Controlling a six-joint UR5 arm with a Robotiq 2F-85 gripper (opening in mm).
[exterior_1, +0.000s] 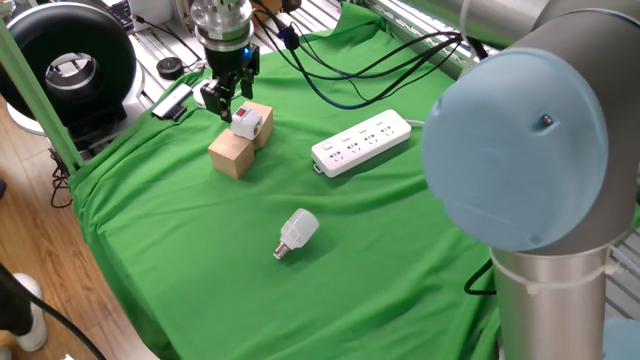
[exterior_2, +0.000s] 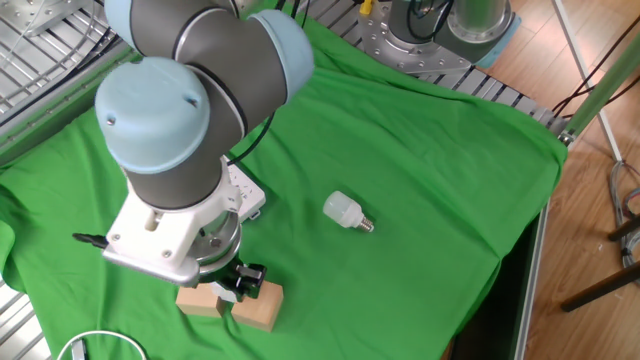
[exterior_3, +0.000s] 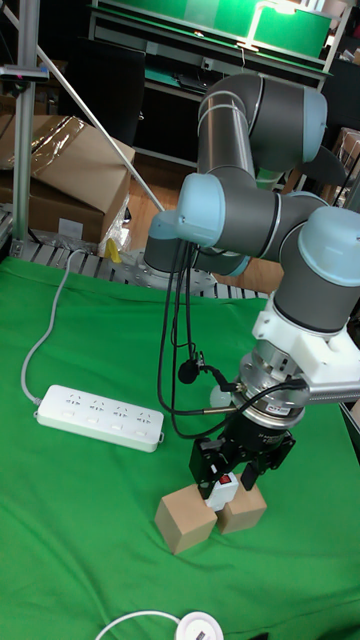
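A small white socket adapter with a red switch (exterior_1: 246, 122) rests on two wooden blocks. The nearer block (exterior_1: 232, 154) and the farther block (exterior_1: 263, 118) stand close together on the green cloth. Just above and around the adapter is my black gripper (exterior_3: 227, 482), its fingers open; in exterior view 3 one finger is close to the adapter's left side and a gap shows on the right. Contact cannot be made out. A white bulb with a metal screw base (exterior_1: 299, 231) lies on its side on the cloth, well apart from the blocks. Exterior view 2 largely hides the adapter beneath the wrist.
A white power strip (exterior_1: 361, 143) lies right of the blocks in exterior view 1. Dark cables (exterior_1: 375, 98) loop from the arm above it. A round white object with a cord (exterior_3: 198, 626) sits near the edge. Much of the cloth around the bulb is bare.
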